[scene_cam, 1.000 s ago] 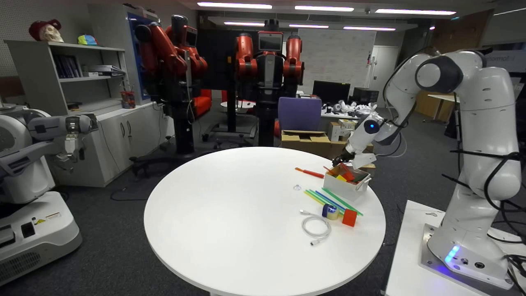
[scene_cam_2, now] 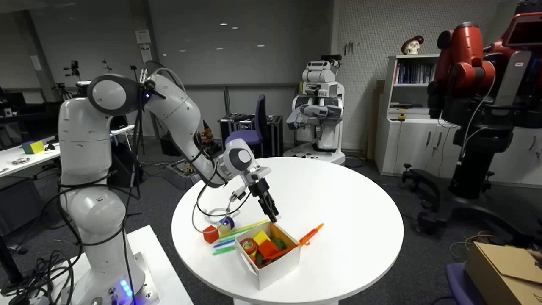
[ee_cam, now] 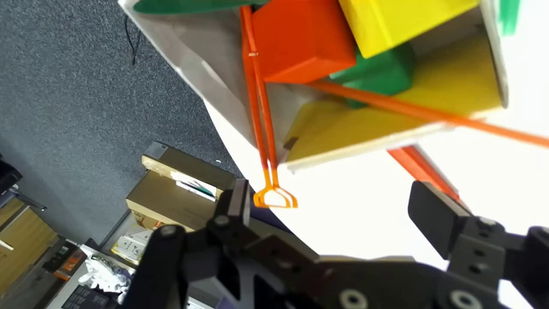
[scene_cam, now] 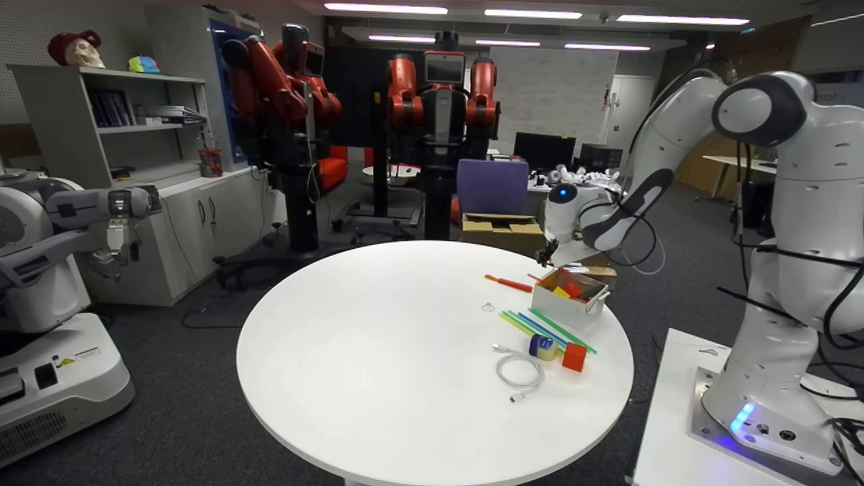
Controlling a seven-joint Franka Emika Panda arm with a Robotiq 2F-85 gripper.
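My gripper stands open, with white table and an orange tool's looped end visible between its fingers. It hangs above the far edge of an open white box [scene_cam: 564,310], as exterior view 1 has it. In exterior view 2 the gripper [scene_cam_2: 274,217] points down beside the box [scene_cam_2: 279,271]. Inside the box are a red block [ee_cam: 303,41], a yellow block [ee_cam: 396,20] and a green piece [ee_cam: 383,72]. A thin orange tool with a looped end [ee_cam: 275,198] sticks out over the rim. Outside the box, a red-orange tool [scene_cam: 511,283] lies on the table, partly hidden by the right finger in the wrist view.
Several coloured sticks [scene_cam: 530,324], a small blue-lidded jar [scene_cam: 543,347], a red cube [scene_cam: 574,356] and a coiled white cable [scene_cam: 520,371] lie by the box. A small clear item [scene_cam: 488,308] sits nearby. The left part of the round table [scene_cam: 348,348] is bare.
The arm has shifted, and the gripper has moved slightly left and up in exterior view 1, from over the box to its far edge. The table objects look unmoved.
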